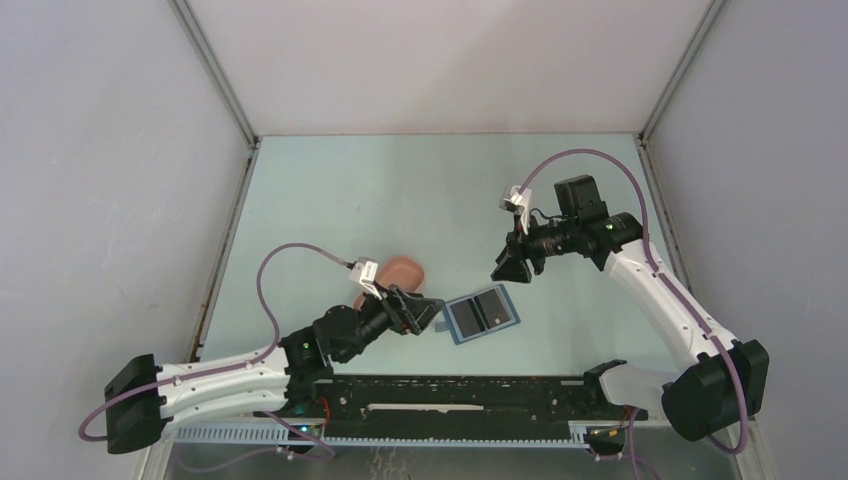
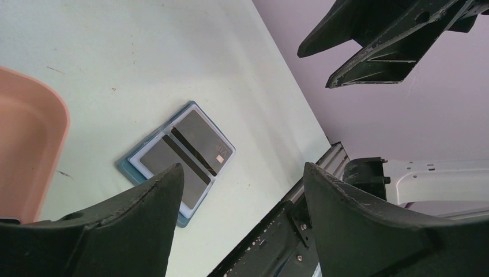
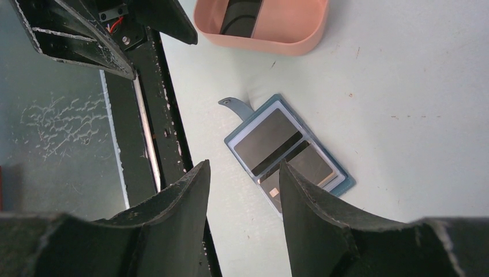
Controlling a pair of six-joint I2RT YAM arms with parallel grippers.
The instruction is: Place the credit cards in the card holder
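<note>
The blue card holder (image 1: 481,313) lies flat on the table, two dark cards side by side in its slots and a short tab at its left side. A pink tray (image 1: 401,270) sits left of it, holding a dark flat piece (image 3: 239,17). My left gripper (image 1: 425,312) hangs open over the area between tray and holder, with nothing between its fingers. My right gripper (image 1: 510,265) is open and empty above and behind the holder, its fingertips framing it in the right wrist view.
The table (image 1: 360,190) is clear across the back and the right. Its front edge has a dark rail (image 1: 460,390); walls stand on three sides.
</note>
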